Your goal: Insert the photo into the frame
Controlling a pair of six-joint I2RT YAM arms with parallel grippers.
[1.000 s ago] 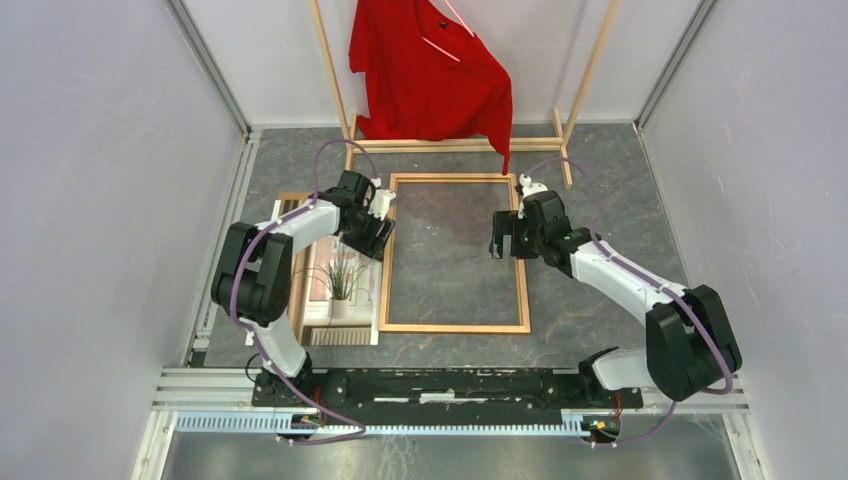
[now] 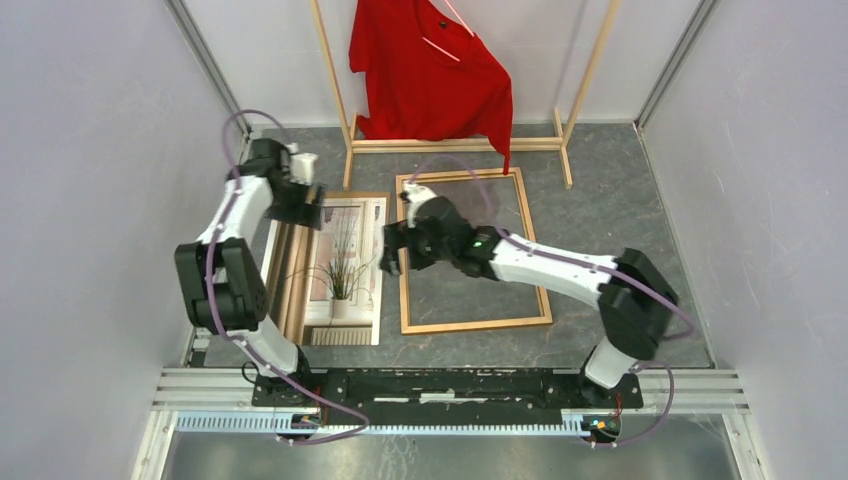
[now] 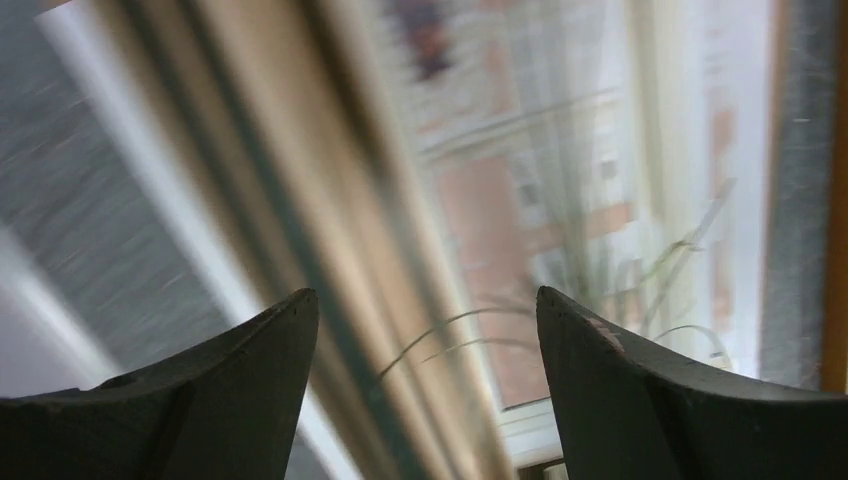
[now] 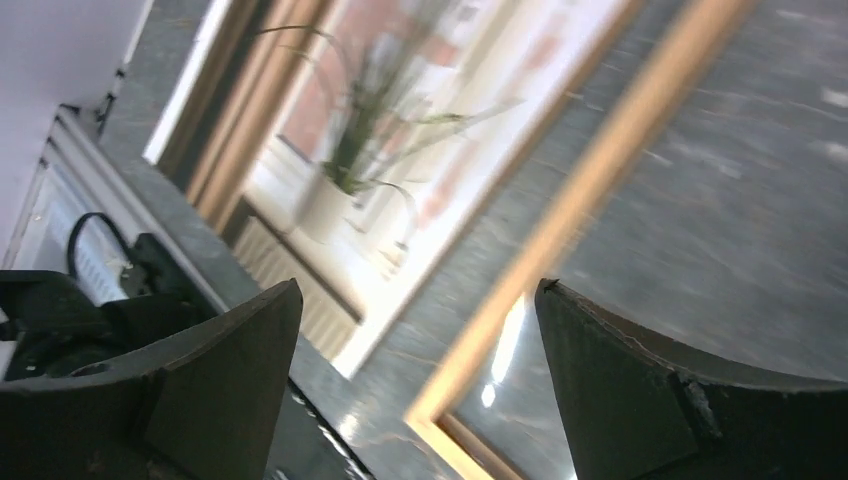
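The photo (image 2: 343,300), a flat print of a potted plant by a window with a pale border, lies on the dark floor at the left in the top view. Just right of it lies the empty wooden frame (image 2: 475,328), a narrow strip of floor between them. My left gripper (image 2: 318,205) is over the photo's upper left part, its fingers apart; the print and the grey floor beside it show beyond its fingers (image 3: 250,360) in the left wrist view. Held open and empty, my right gripper (image 2: 390,255) hovers between the photo's right border and the frame's left bar (image 4: 590,190).
A red shirt (image 2: 430,80) hangs on a wooden stand (image 2: 450,146) at the back. Walls close in the area on both sides. Bare floor (image 2: 610,230) lies free to the right of the frame.
The frame has shifted a little to the right, away from the photo. My left gripper has swung left over the photo. The right gripper has crossed left from the frame's right side.
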